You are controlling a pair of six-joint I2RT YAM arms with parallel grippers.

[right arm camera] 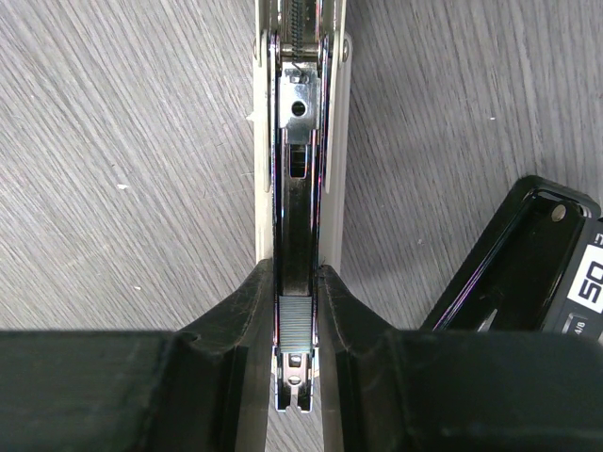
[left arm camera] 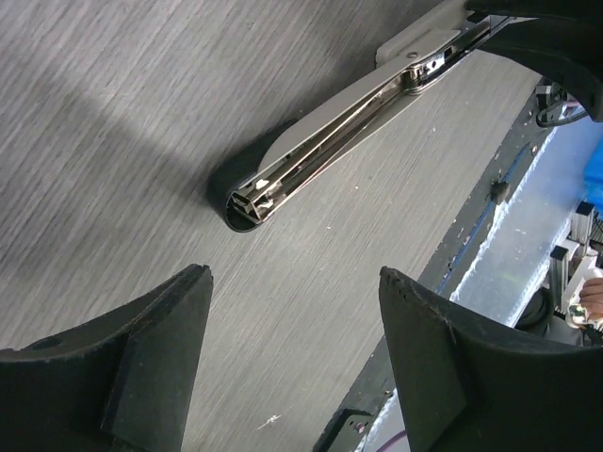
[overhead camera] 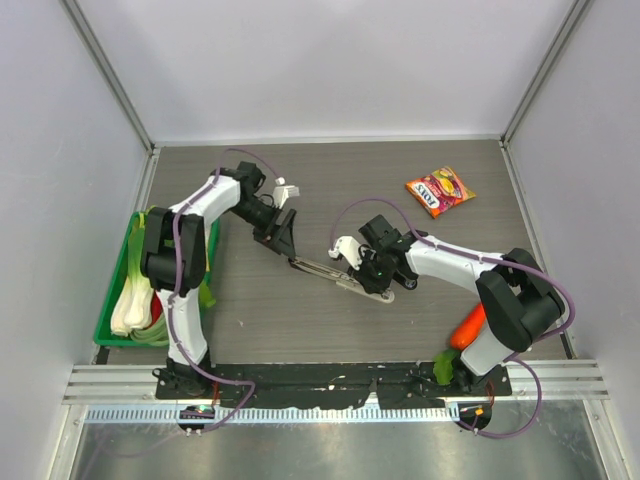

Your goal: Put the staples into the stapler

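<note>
The stapler (overhead camera: 318,269) lies opened out flat on the table, its long metal channel showing in the left wrist view. My right gripper has its fingers against both sides of the stapler's magazine (right arm camera: 300,217). A grey, finely ridged staple strip (right arm camera: 296,323) sits in the magazine between those fingers, close to its end. My left gripper is open and empty, off the stapler's dark-tipped far end (left arm camera: 243,212), with bare table between its fingers.
A black case with a white label (right arm camera: 556,273) lies beside the stapler at the right. Vegetables fill a green bin (overhead camera: 107,300) at far left. A chips bag (overhead camera: 440,190) and a carrot (overhead camera: 468,327) lie at right. The back middle is clear.
</note>
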